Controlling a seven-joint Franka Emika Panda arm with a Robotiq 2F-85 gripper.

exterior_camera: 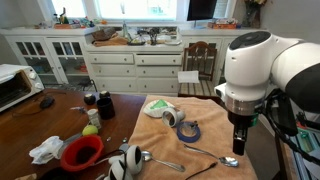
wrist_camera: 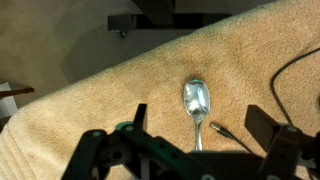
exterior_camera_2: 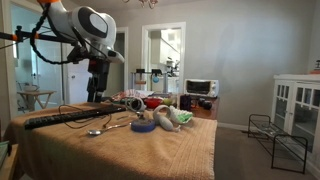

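Note:
A metal spoon [wrist_camera: 197,98] lies on the tan cloth [wrist_camera: 100,105], with its bowl toward the table edge. In the wrist view my gripper is open, its fingers [wrist_camera: 139,116] to either side of the spoon and nothing held. The spoon's handle runs down out of sight behind the gripper body. From the first exterior view, my gripper [exterior_camera: 239,150] hangs just over the bowl of the spoon [exterior_camera: 230,161] near the right side of the cloth. A black cable plug [wrist_camera: 218,128] lies close to the spoon, right of its handle.
A blue tape roll [exterior_camera: 188,133], a white mug [exterior_camera: 171,117] and a green-and-white packet [exterior_camera: 157,106] lie farther back. Another spoon [exterior_camera: 165,162] and a black-and-white object [exterior_camera: 124,163] are left, beyond them a red bowl [exterior_camera: 82,152]. Cloth around the near spoon is mostly bare.

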